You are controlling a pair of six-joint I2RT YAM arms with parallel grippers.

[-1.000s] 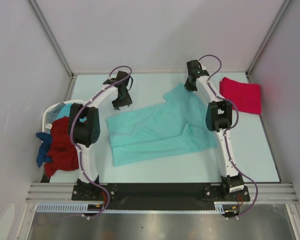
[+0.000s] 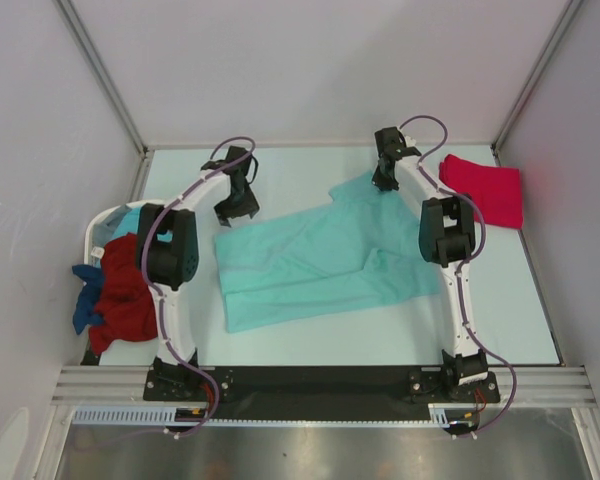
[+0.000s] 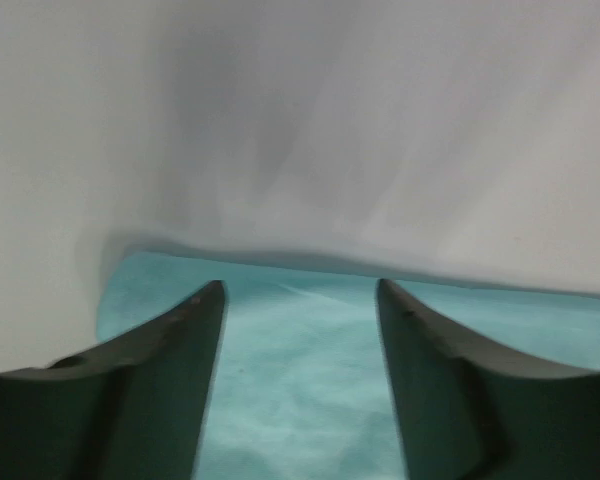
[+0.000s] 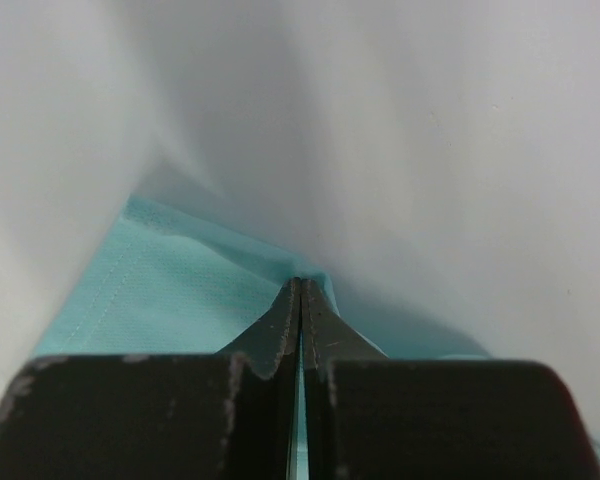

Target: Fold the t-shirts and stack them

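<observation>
A light teal t-shirt point(image 2: 310, 270) lies spread across the table, with a sleeve toward the upper right. My left gripper point(image 2: 237, 210) hangs open just beyond its upper-left corner; in the left wrist view the fingertips point(image 3: 205, 305) frame the shirt's edge point(image 3: 300, 310), nothing between them. My right gripper is shut at the shirt's upper-right edge point(image 4: 170, 280), where the fabric bunches at the fingertips; how much is held is hard to tell.
A folded red shirt point(image 2: 485, 195) lies at the back right. A white basket point(image 2: 97, 222) of red, blue and teal clothes stands at the left. The table's front strip point(image 2: 330, 345) is bare.
My left gripper has moved slightly left and down toward the shirt's corner. My right gripper has shifted slightly toward the front, with the shirt's upper-right part moving slightly with it.
</observation>
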